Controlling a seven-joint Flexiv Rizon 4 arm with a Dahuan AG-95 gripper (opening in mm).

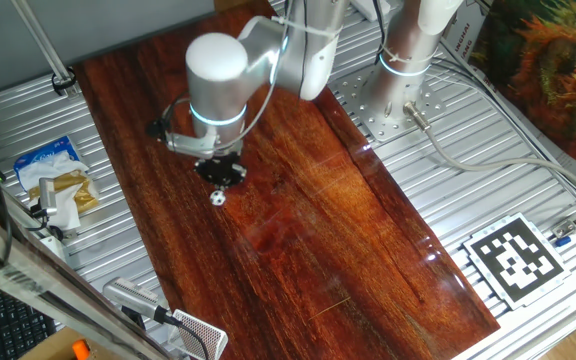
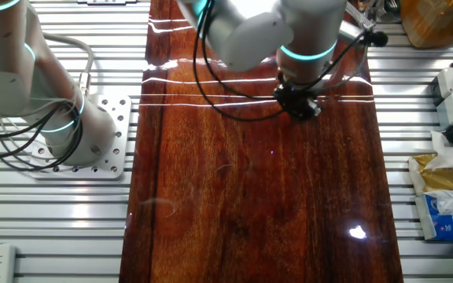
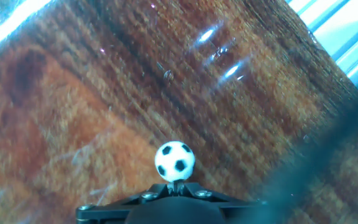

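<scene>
A small white ball with black patches (image 1: 218, 198) shows right below my gripper (image 1: 220, 185) in exterior view 1. In the wrist view, the ball (image 3: 174, 160) sits just past the fingertips, over the dark wood. My gripper looks shut there, its narrow fingertips close together at the ball's near edge and not around its sides. Whether they touch the ball, I cannot tell. Exterior view 2 shows the gripper (image 2: 305, 112) as a dark shape over the board, with the ball mostly hidden.
A glossy brown wooden board (image 1: 318, 240) spreads under the arm, mostly clear. Beyond its left edge lies a tissue pack (image 1: 56, 180). A marker board (image 1: 515, 260) rests on the slatted metal table at right. A grey box-shaped device (image 1: 200, 338) stands by the front left edge.
</scene>
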